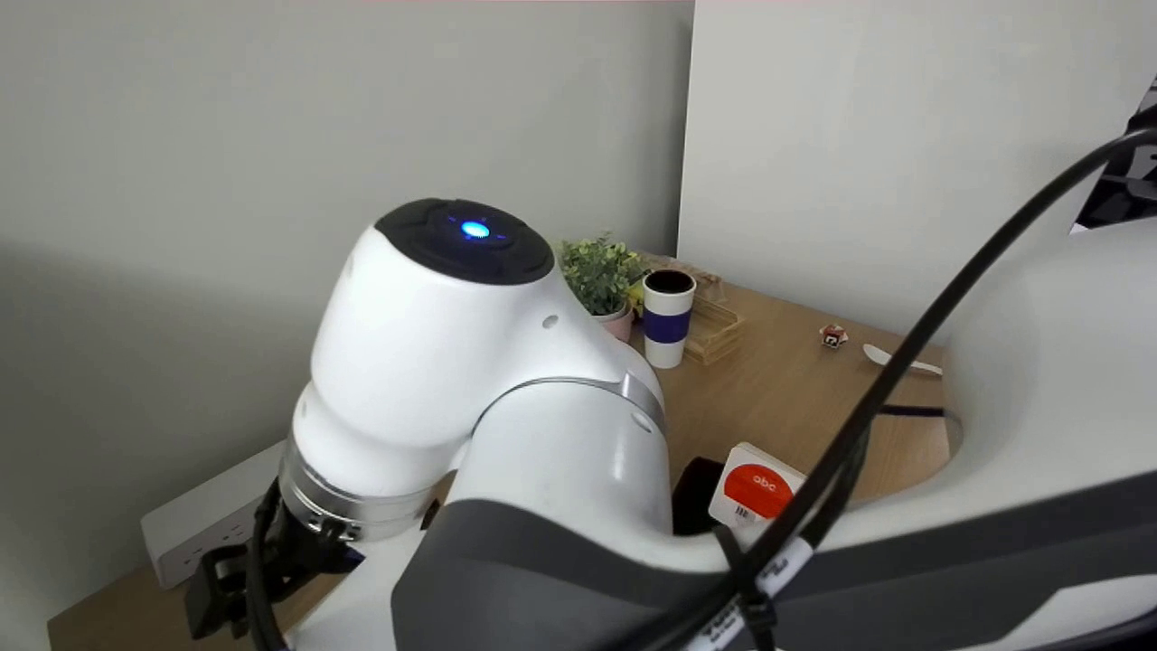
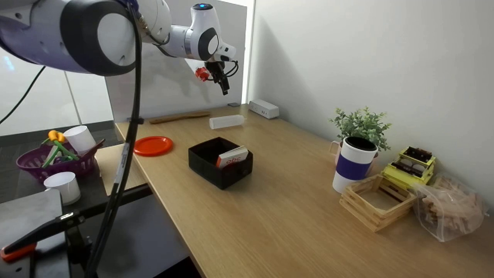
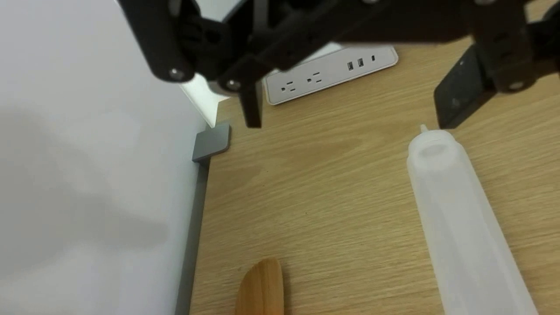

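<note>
In the wrist view my gripper is open, its black fingers wide apart and nothing between them. A translucent white squeeze bottle [image 3: 462, 210] lies on the table below, its nozzle close to the right finger in the picture. Seen from exterior view 2, the gripper [image 2: 220, 83] hangs in the air above the table's far end, over the bottle [image 2: 227, 121]. A black open box [image 2: 208, 169] holds a white and red card pack [image 2: 232, 156] marked "abc". To its left lies a red plate [image 2: 153, 145]. My arm hides much of the table in exterior view 1.
A white power strip [image 2: 264, 109] stands by the wall and a wooden utensil [image 2: 180, 116] lies along the far edge. The tumbler [image 2: 354, 163], plant [image 2: 360, 122], wooden crate [image 2: 354, 206], yellow crate [image 2: 407, 173] and clear bag [image 2: 449, 213] crowd the wall side. Mid-table is clear.
</note>
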